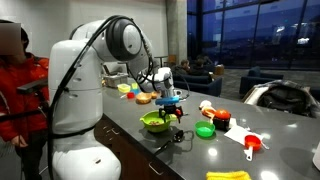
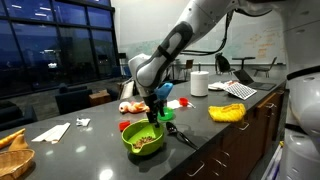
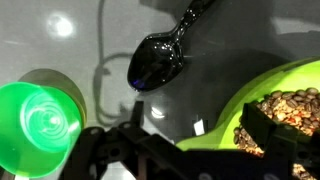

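Observation:
In the wrist view my gripper stands open, its two dark fingers spread wide with nothing held between them. Beneath the gap lies the grey table, with the rim of a lime-green bowl point(image 3: 230, 112) crossing toward the right finger. Brown beans or nuts point(image 3: 292, 108) fill that bowl's visible part. A black spoon point(image 3: 155, 62) rests on the table above the gap, apart from both fingers. At the left is a bright green cup point(image 3: 35, 125). In exterior view 2 the arm's end hangs close above the green bowl point(image 2: 145, 145), partly hiding the far rim.
A yellow cloth point(image 2: 233, 113) lies near the table's right edge. In exterior view 1, a red pan point(image 1: 252, 143), a green bowl point(image 1: 205, 129) and a white paper point(image 1: 237, 133) lie to the right. A wicker basket point(image 2: 14, 160) sits at the left of exterior view 2.

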